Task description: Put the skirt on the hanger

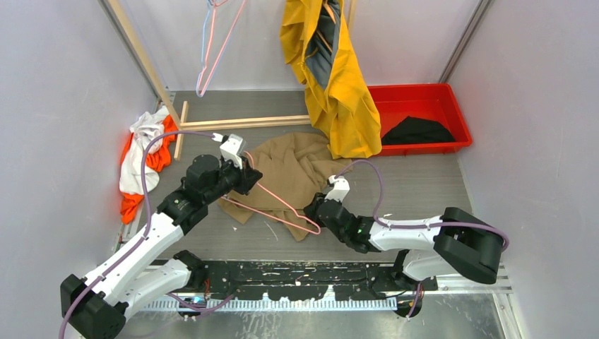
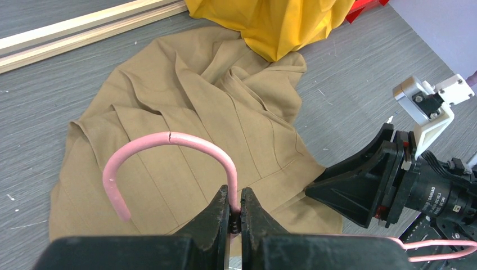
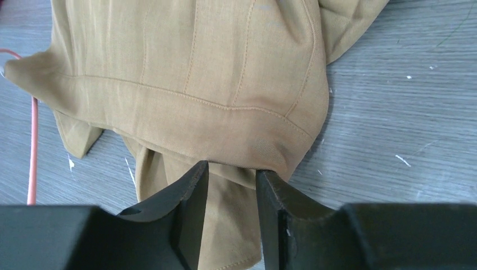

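Observation:
A khaki skirt [image 1: 289,166] lies crumpled on the grey floor. Above it, my left gripper is shut on a pink hanger [image 2: 199,144], whose hook arches over the cloth in the left wrist view. My right gripper is down at the khaki garment's folded edge at the right, its fingers apart, with the tips at a seam fold; whether cloth is between them is hard to tell. In the top view the hanger's lower end lies left of the right gripper.
A yellow garment [image 1: 339,120] hangs at the back. A red tray [image 1: 438,106] with dark cloth stands back right. Wooden bars [image 1: 247,121] run behind the skirt; white and orange cloths [image 1: 134,169] lie left. Spare hangers [image 1: 208,63] hang at the back.

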